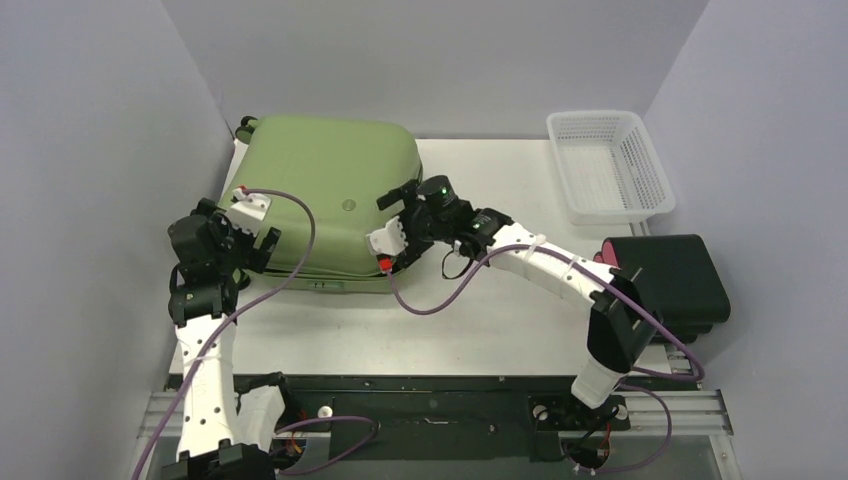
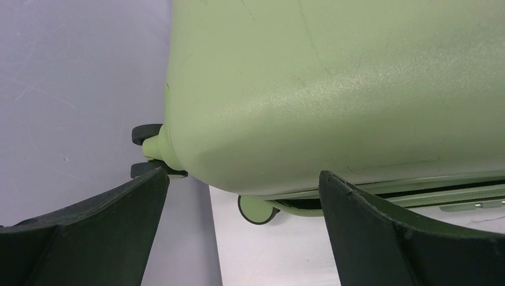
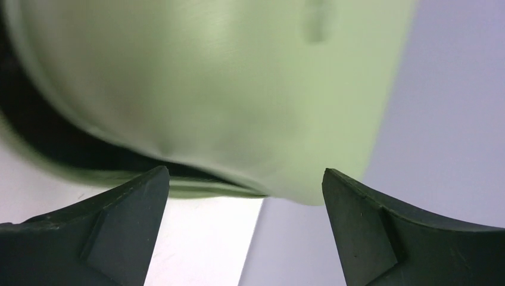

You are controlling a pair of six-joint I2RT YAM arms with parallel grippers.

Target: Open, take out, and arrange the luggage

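The green suitcase [image 1: 318, 180] lies on the white table at the back left; its lid is slightly parted from the base along the front, showing a dark gap in both wrist views. My left gripper [image 1: 237, 237] is at the suitcase's left front corner, open, with lid, rim and a wheel [image 2: 145, 132] seen beyond its fingers. My right gripper [image 1: 398, 225] is open at the suitcase's right front corner, facing the parted edge [image 3: 107, 149], which is blurred in the right wrist view.
A white plastic basket [image 1: 607, 165] stands at the back right. A black and red folded case [image 1: 670, 285] lies at the right edge. The middle-right table is clear. Walls stand close on the left and right.
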